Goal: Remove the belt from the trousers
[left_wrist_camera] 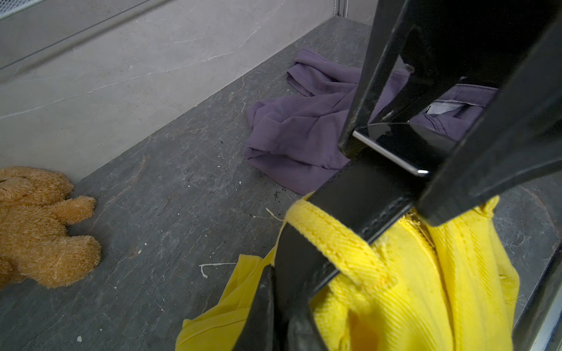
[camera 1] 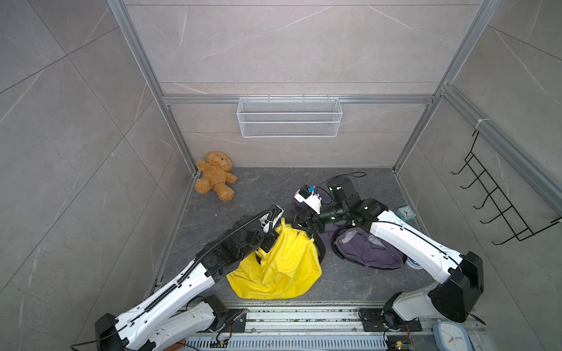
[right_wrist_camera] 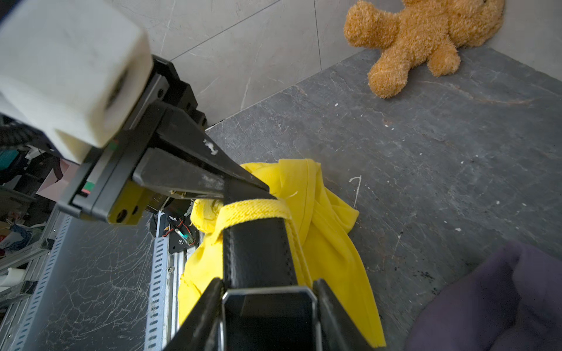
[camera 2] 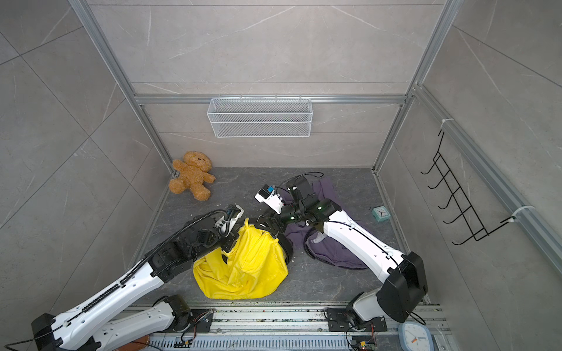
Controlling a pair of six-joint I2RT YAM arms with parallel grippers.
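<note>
The yellow trousers lie bunched at the front of the floor, waistband raised. A black leather belt passes through a yellow belt loop at their waist. Its buckle, dark with a silver edge, sits between the fingers of my right gripper, which is shut on it. On the loop's other side, my left gripper is closed on the belt strap, fingertips just behind the loop. The belt's far end is hidden by cloth and arms.
Purple trousers lie right of the yellow ones, partly under the right arm. A teddy bear rests at the back left. A small clock stands by the right wall. Floor between bear and trousers is bare.
</note>
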